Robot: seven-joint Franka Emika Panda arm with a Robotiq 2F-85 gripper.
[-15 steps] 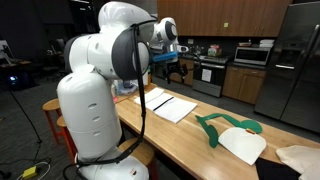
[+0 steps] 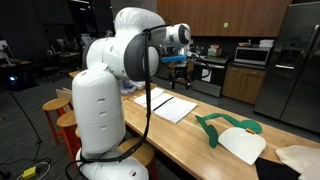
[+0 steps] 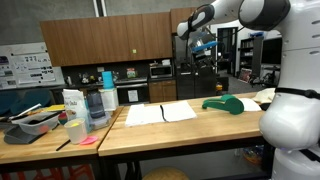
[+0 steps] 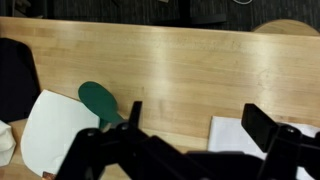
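My gripper is open above the wooden table, its two dark fingers wide apart, with bare wood and the edge of a white sheet visible between them. In exterior view 1 the gripper hangs high over the table, well clear of everything on it. A green utensil with a rounded end lies left of the fingers in the wrist view. It shows beside a white flat piece there. Exterior view 1 shows more green lying along the far edge of the white piece. White sheets lie beneath the right finger.
Dark cloth and another pale flat piece lie at the table's near right. A thin black item rests by the white sheets. Cups and containers crowd a side counter. Bare wood spreads across the table's front and middle.
The arm has shifted slightly right and a little lower in exterior view 1, with the gripper still high. Objects on the table have stayed in place.
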